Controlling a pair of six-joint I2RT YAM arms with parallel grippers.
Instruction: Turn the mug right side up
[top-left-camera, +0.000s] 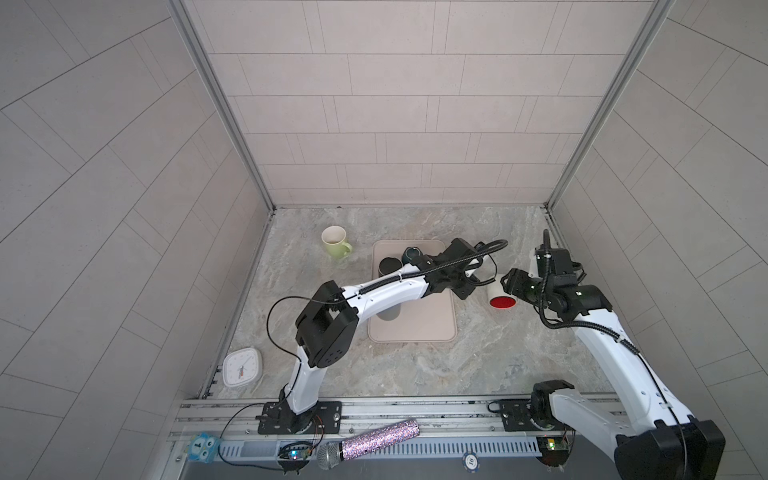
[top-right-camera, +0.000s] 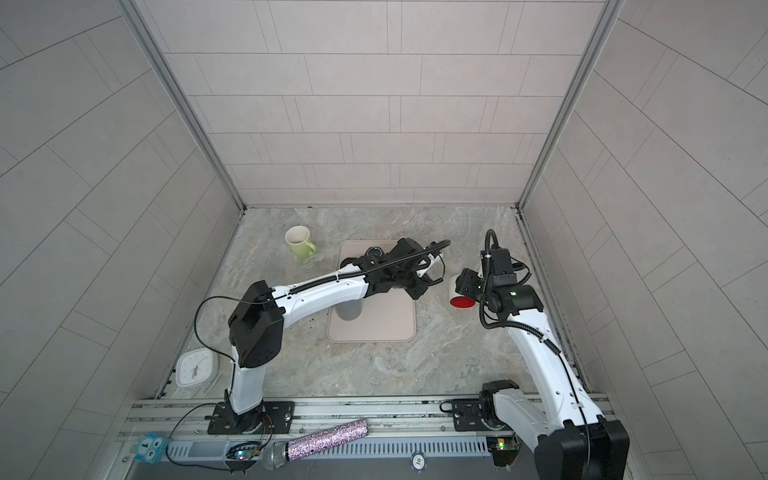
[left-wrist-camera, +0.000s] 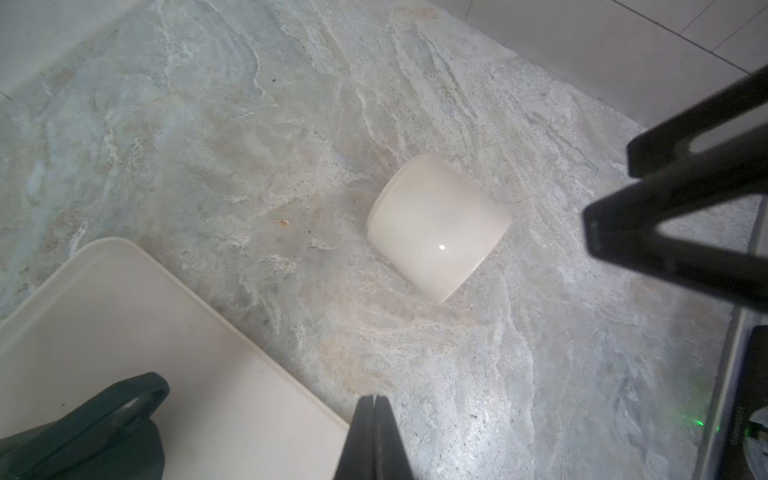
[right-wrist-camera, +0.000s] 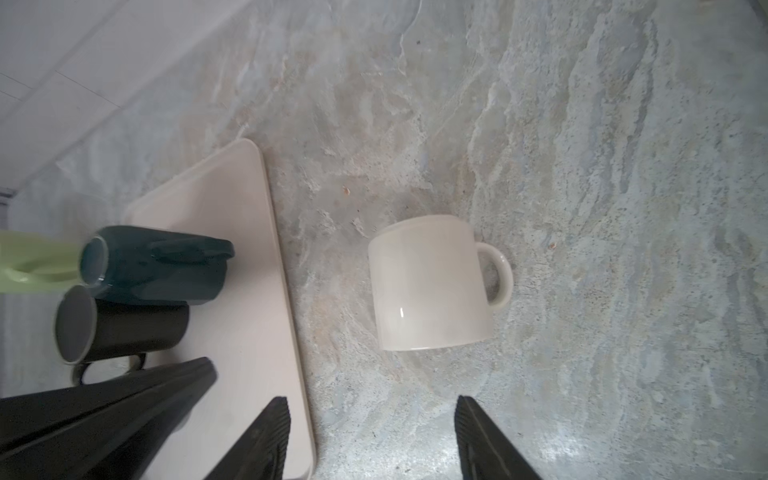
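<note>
A white mug (right-wrist-camera: 428, 288) lies on its side on the counter, right of the tray, its handle toward one side in the right wrist view and its red inside (top-left-camera: 501, 301) facing the front. My left gripper is shut with nothing between its fingers, held above the tray's right part and facing the mug. My right gripper is open above and beside the mug, nothing between its fingers.
A beige tray (top-left-camera: 412, 328) holds dark mugs (right-wrist-camera: 160, 264). A green mug (top-left-camera: 334, 240) stands at back left, a small white clock at front left. The counter's front right is clear.
</note>
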